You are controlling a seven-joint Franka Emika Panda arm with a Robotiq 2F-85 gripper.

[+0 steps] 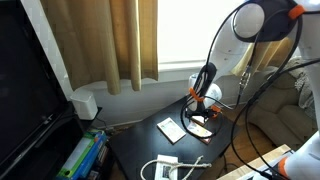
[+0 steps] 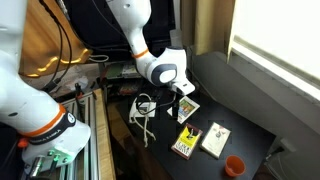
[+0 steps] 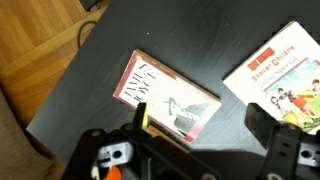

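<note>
My gripper is open above the dark table, nothing between its fingers. In the wrist view a pale book titled James Joyce (image 3: 168, 97) lies flat just beyond the fingers. To the right lies a second book (image 3: 287, 82) with a colourful picture cover, cut by the frame edge. A sliver of something yellow (image 3: 145, 119) shows by the left finger. In exterior view 2 several books lie flat: a white one (image 2: 215, 138), a yellow one (image 2: 187, 141) and a colourful one (image 2: 183, 107) close to the gripper. An orange cup (image 2: 235, 166) stands at the near end.
A white power strip (image 1: 165, 168) with a cord lies at the table's near edge in exterior view 1. Beside the dark table (image 1: 135, 145), at left, are colourful boxes (image 1: 80, 158). Bare table lies between the books and that end.
</note>
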